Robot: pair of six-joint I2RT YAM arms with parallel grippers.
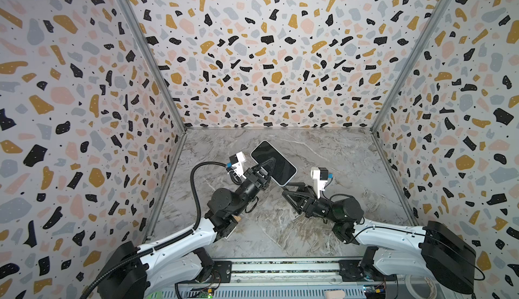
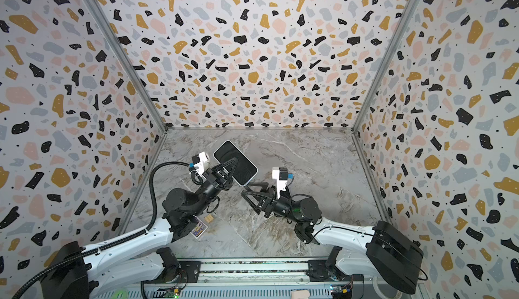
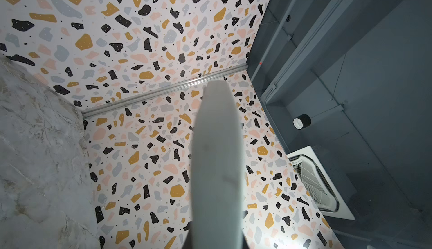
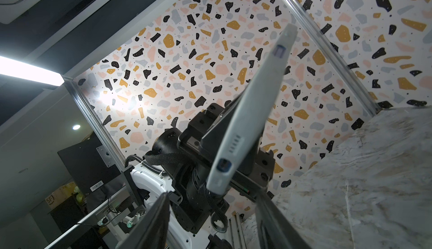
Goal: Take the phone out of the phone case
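A dark-faced phone with a pale rim point(image 1: 280, 170) hangs tilted over the table, my left gripper point(image 1: 266, 166) shut on it from the near side. In the left wrist view its pale edge point(image 3: 216, 159) fills the middle, blurred; in the right wrist view its side point(image 4: 245, 123) runs diagonally, with openings along it. Whether the case is still on it I cannot tell. My right gripper point(image 1: 292, 193) stands open just below and right of the phone's lower corner, nothing visible between its fingers, which show blurred at the bottom of its wrist view.
A printed card point(image 2: 198, 228) and a small tan block point(image 2: 209, 218) lie on the marble table point(image 2: 313, 153) behind the left arm. The back of the table is clear; patterned walls enclose it on the left, right and back.
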